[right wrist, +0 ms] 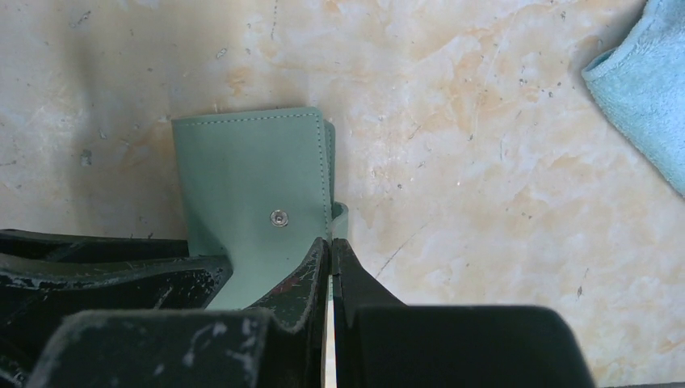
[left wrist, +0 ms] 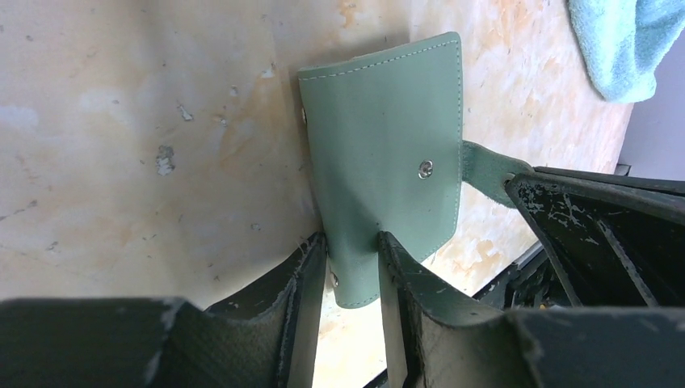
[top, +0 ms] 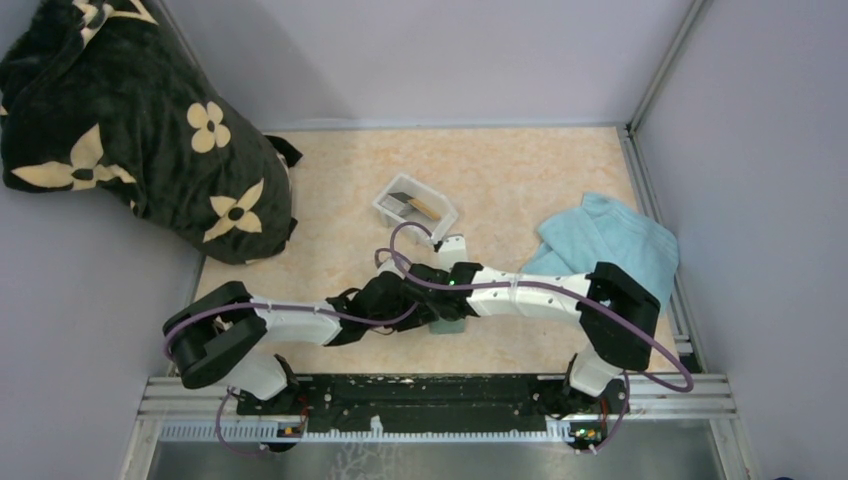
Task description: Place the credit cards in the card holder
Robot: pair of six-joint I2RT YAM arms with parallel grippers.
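The green card holder [left wrist: 380, 137] lies on the table with its snap stud facing up. My left gripper is over its near left part, fingertips part open and at its surface; whether they grip it I cannot tell. My right gripper is shut at the holder's right edge, by the strap [left wrist: 485, 166]; in the left wrist view the strap reaches to its fingertips. In the top view a white bin [top: 385, 205] holds cards [top: 425, 208]; both grippers are largely hidden under their arms there.
A blue towel [top: 610, 240] lies at the right, and a dark patterned cushion [top: 150, 160] at the back left. The table behind the bin and left of the holder is clear.
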